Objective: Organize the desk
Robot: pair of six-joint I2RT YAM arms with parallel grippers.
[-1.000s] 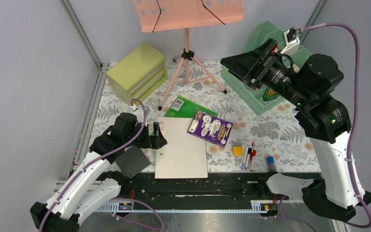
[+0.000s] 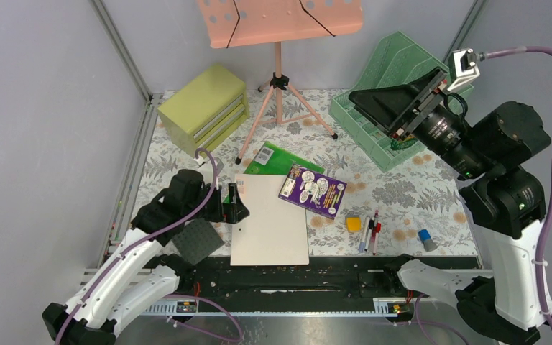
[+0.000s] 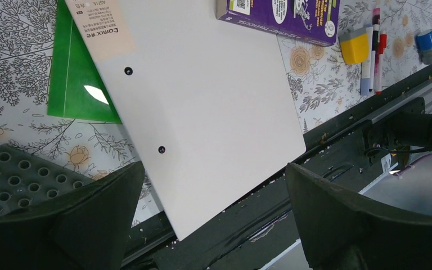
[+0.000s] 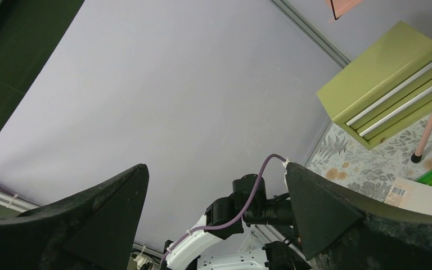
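Note:
In the top view, my left gripper hangs over the left edge of a white board; it is open, empty between its fingers. A green folder sticks out from under the board. The purple box rests on the board's right side. Several pens lie beside a yellow eraser. Further right, a small blue-capped bottle lies on its side. My right gripper is raised above the green basket, hiding part of it. In the right wrist view its fingers are apart and empty.
A pink stand spreads its legs at the back middle. To its left is a yellow-green drawer box. A dark holed block lies below the left arm. The cloth between basket and pens is free.
The right arm has swung to the right, its gripper still above the basket. The blue-capped bottle has shifted right across the cloth, away from the pens. The left arm stays almost still.

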